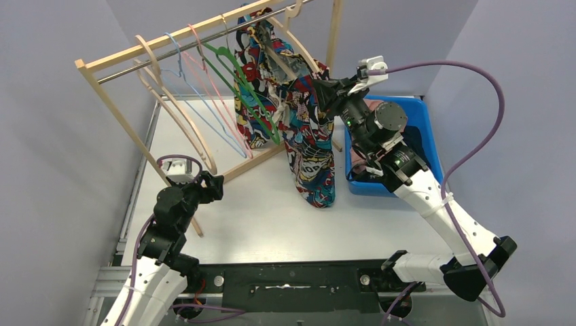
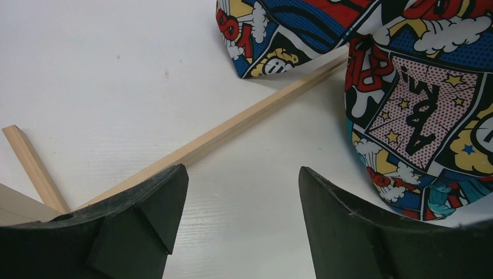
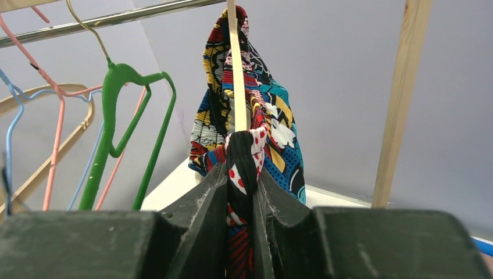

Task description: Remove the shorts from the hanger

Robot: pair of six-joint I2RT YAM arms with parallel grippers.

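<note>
The patterned shorts [image 1: 309, 149] hang from a wooden hanger [image 1: 297, 44] on the rack's rod, one leg reaching low toward the table. At the waistband near the hanger's end is my right gripper [image 1: 326, 95]. In the right wrist view the shorts' cloth [image 3: 239, 165] is gathered between the fingers, and the wooden hanger [image 3: 237, 75] rises just beyond. Low at the left, apart from the rack's garments, my left gripper [image 1: 207, 187] is open and empty. Its wrist view shows the shorts [image 2: 418, 110] hanging off to the right.
Green [image 1: 241, 85], pink, blue and wooden hangers hang bare left of the shorts. A blue bin [image 1: 426, 136] with clothing stands at the right. The front of the white table [image 1: 272, 231] is clear.
</note>
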